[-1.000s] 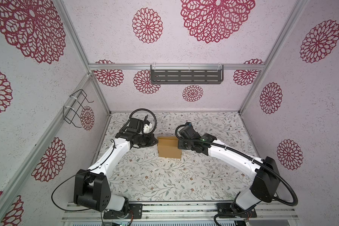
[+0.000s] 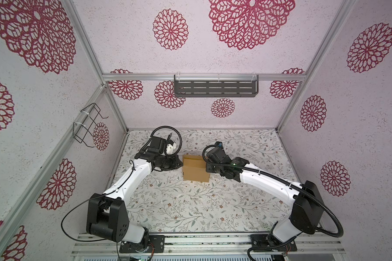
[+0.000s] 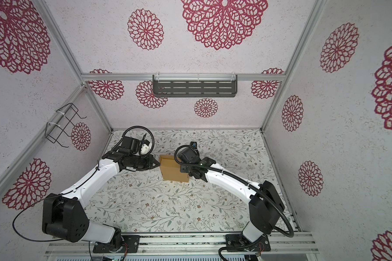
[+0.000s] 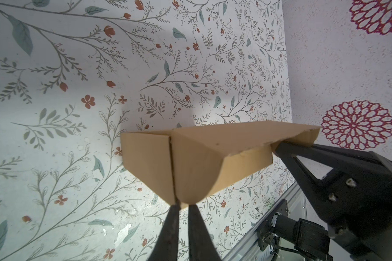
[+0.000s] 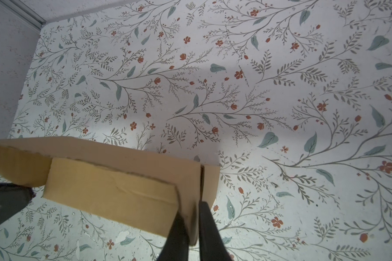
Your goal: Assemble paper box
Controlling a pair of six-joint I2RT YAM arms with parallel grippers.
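Observation:
A brown cardboard box [image 2: 196,173] stands between my two grippers near the middle of the table, its top open toward the cameras. In the left wrist view my left gripper is shut on the near corner of the box [image 4: 200,169], where a side flap [image 4: 148,156] meets the wall. From the other side, my right gripper has its fingers either side of the box's right end wall [image 5: 190,191]; whether they press on it I cannot tell. A narrow flap [image 5: 210,182] shows just outside that wall. The top views hide both sets of fingertips.
Around the box the floral tabletop [image 2: 196,208] is clear. A grey slotted shelf [image 2: 216,89] hangs on the back wall, and a black wire rack [image 2: 87,124] is fixed at the left, both away from the arms.
The box has shifted slightly toward the back of the table, its lower front edge now a little higher in view. Both arms have moved only slightly.

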